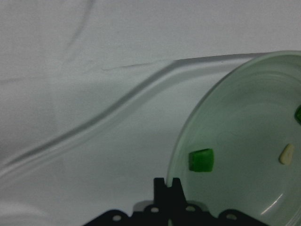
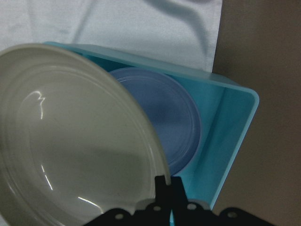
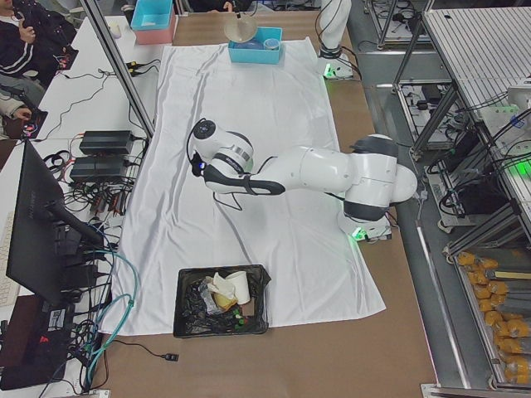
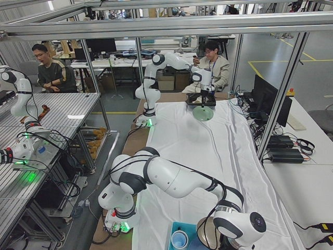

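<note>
My left gripper is shut on the rim of a pale green plate (image 1: 240, 122), which holds green pieces (image 1: 201, 160) and a small pale piece (image 1: 286, 154). In the camera right view this plate (image 4: 202, 114) hangs below the far arm. My right gripper is shut on the rim of a cream plate (image 2: 80, 141), held over a turquoise bin (image 2: 225, 132) with a blue lid or plate (image 2: 174, 117) inside. The camera left view shows the cream plate (image 3: 239, 30) at the far end; the left arm hides the green plate there.
A black lined tray (image 3: 187, 319) with mixed waste sits at the near end of the white cloth (image 3: 282, 108). A white cup (image 4: 179, 240) stands in the turquoise bin. A monitor (image 3: 37, 232) and cables line the left side. The cloth's middle is largely clear.
</note>
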